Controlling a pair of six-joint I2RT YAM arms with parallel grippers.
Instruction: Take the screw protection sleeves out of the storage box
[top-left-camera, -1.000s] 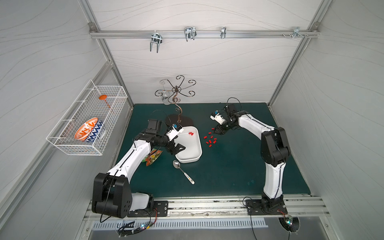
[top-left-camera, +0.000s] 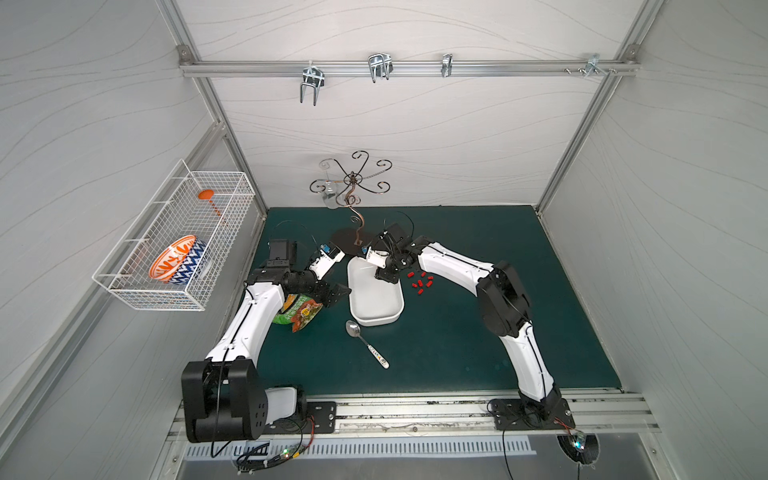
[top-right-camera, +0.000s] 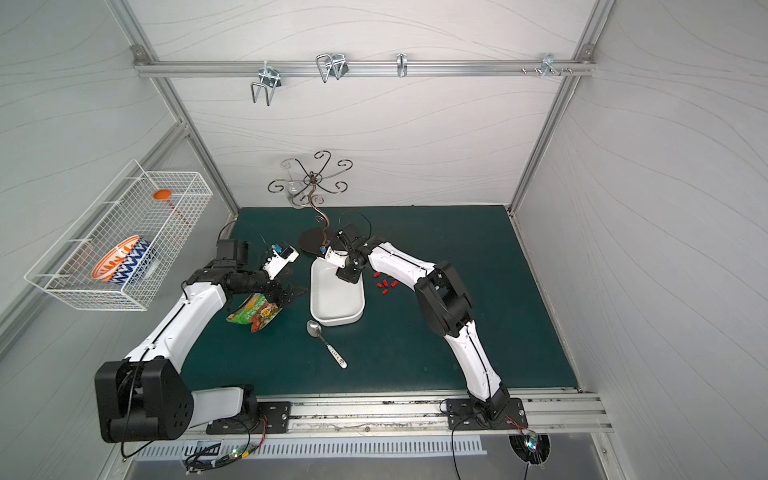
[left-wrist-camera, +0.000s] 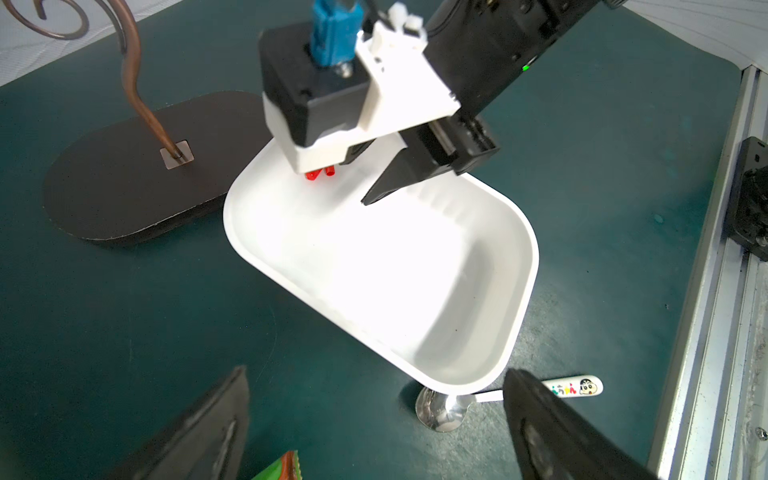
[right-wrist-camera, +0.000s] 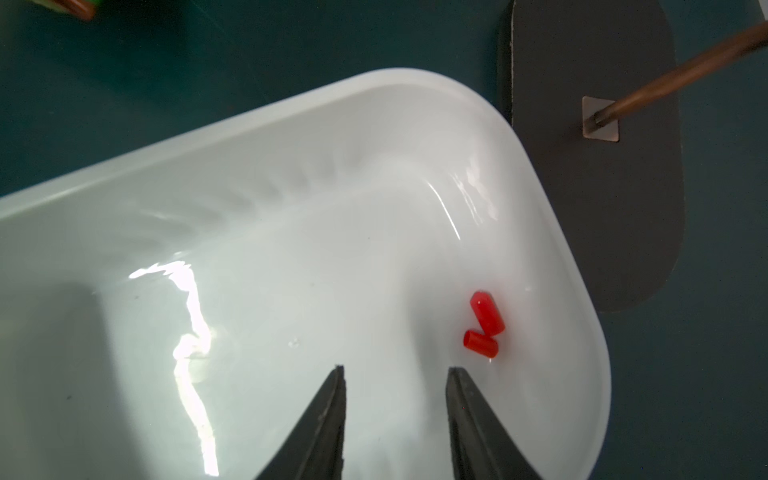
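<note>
The white storage box (top-left-camera: 374, 308) holds two red sleeves (right-wrist-camera: 487, 312) in a far corner, best seen in the right wrist view. My right gripper is over the box near them, fingers parted, nothing between them. Other red sleeves (top-left-camera: 420, 284) lie loose on the mat to the right of the box, partly hidden in the top views by that arm. My left gripper stands open at the box's left side, nothing between its fingers.
A metal stand's dark base (left-wrist-camera: 112, 184) sits behind the box. A spoon (top-left-camera: 372, 349) lies in front, snack bags (top-left-camera: 304, 316) to the left. A wire basket (top-left-camera: 192, 296) hangs at the left. The mat's right side is clear.
My right gripper has moved left from the loose sleeves to over the box. My left arm has shifted left, off the box.
</note>
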